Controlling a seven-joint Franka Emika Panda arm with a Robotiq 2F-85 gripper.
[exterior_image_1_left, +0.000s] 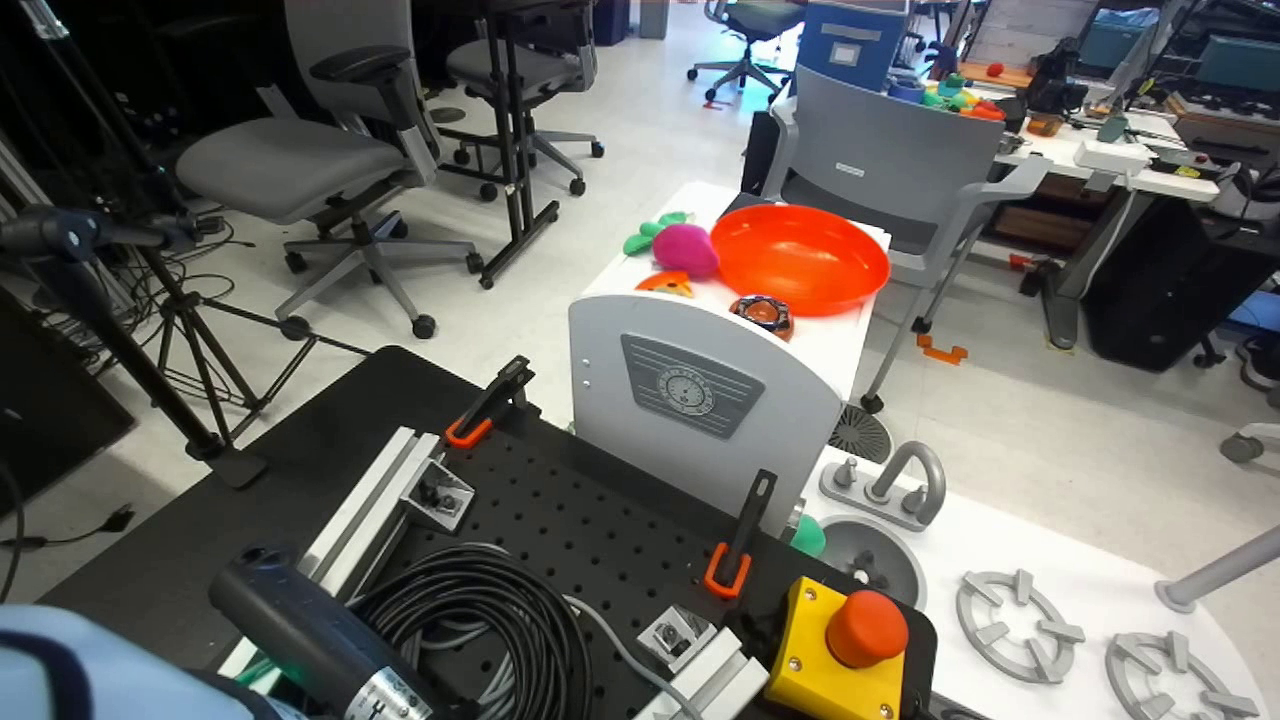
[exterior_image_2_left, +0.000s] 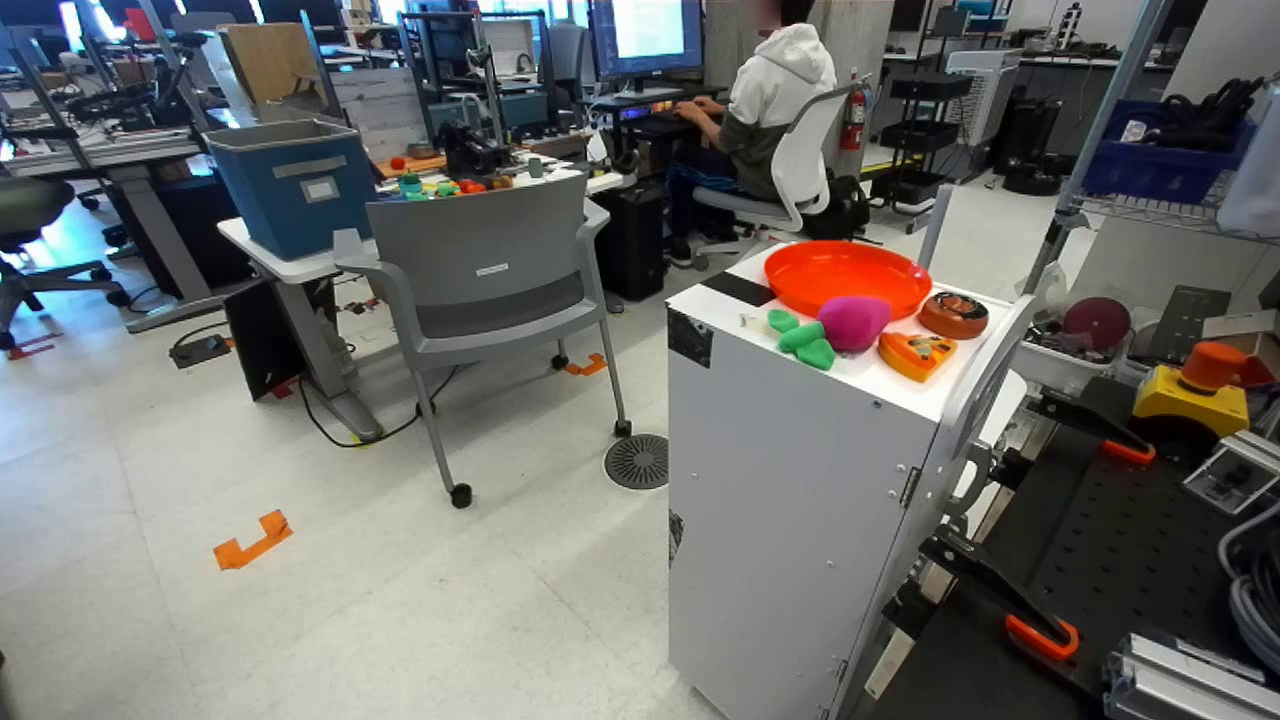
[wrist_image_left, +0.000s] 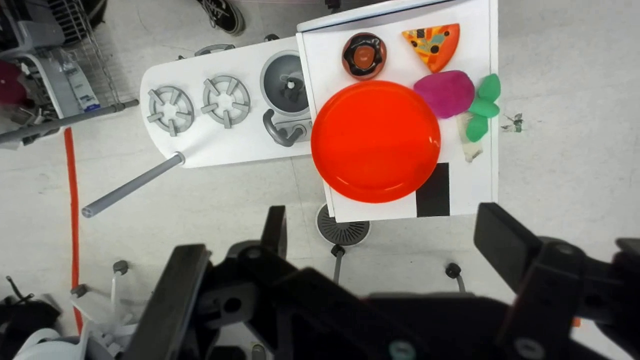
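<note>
My gripper is open in the wrist view, its fingers (wrist_image_left: 275, 230) wide apart and nothing between them. Ahead of it, a round red-orange plate (wrist_image_left: 375, 141) rests on a white cabinet top (wrist_image_left: 471, 191). Beside the plate lies a magenta toy vegetable with green leaves (wrist_image_left: 444, 94), the leaves reaching the cabinet's edge. A toy pizza slice (wrist_image_left: 434, 45) and a chocolate-topped toy donut (wrist_image_left: 363, 56) lie along the same top. Both exterior views leave the gripper out; the first shows the plate (exterior_image_1_left: 800, 257) behind the grey panel.
The grey panel (exterior_image_1_left: 702, 390) stands upright along one cabinet side. Across it are a toy sink (wrist_image_left: 286, 86) with a faucet (wrist_image_left: 283, 128) and two burners. A black pegboard table (exterior_image_1_left: 558, 486) holds clamps, coiled cables and an emergency stop (exterior_image_1_left: 846, 642). A chair (exterior_image_2_left: 483, 270) stands near the cabinet.
</note>
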